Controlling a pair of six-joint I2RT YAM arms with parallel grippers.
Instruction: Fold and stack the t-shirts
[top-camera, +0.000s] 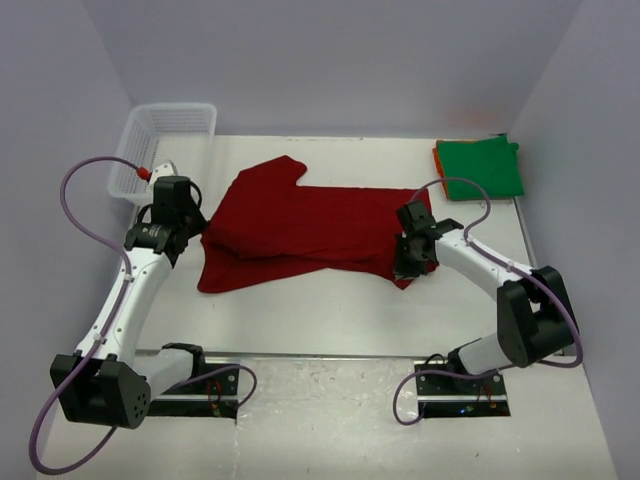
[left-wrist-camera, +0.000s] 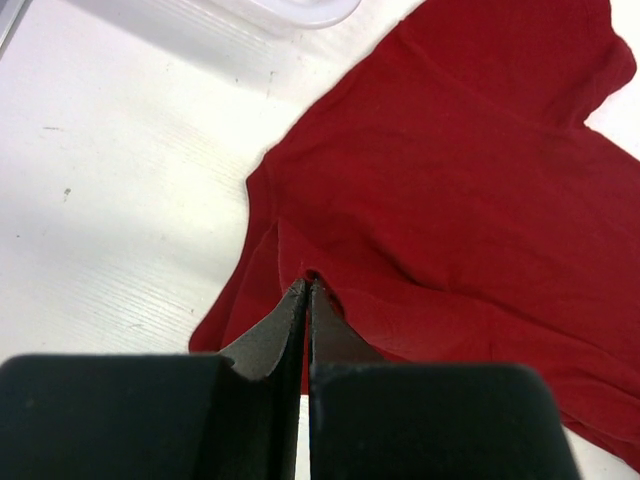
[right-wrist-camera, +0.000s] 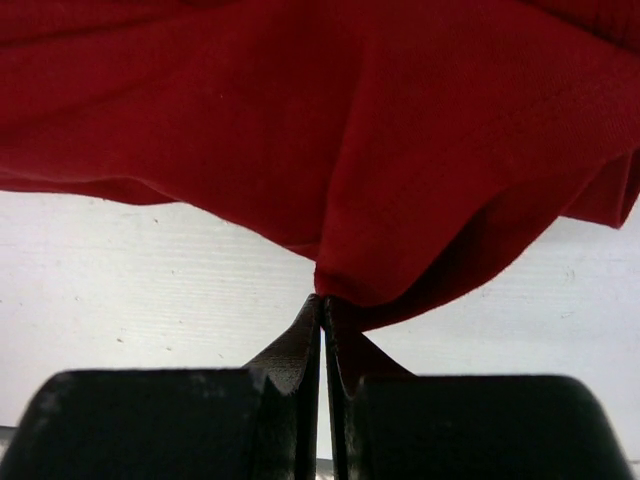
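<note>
A dark red t-shirt (top-camera: 300, 222) lies spread across the middle of the white table, its lower layer showing along the near side. At its left edge, my left gripper is shut on a pinch of the red cloth, and creases run away from the fingertips. My right gripper is shut on a corner of the same shirt, near its front right side. That corner hangs past the shirt's front edge in the top view, with a loose fold beside the fingers. The right arm partly hides the shirt's right end.
A folded green shirt (top-camera: 480, 168) rests at the back right, with orange cloth (top-camera: 437, 158) peeking out at its left. An empty white basket (top-camera: 213, 125) stands at the back left. Bare table (top-camera: 290, 325) lies in front.
</note>
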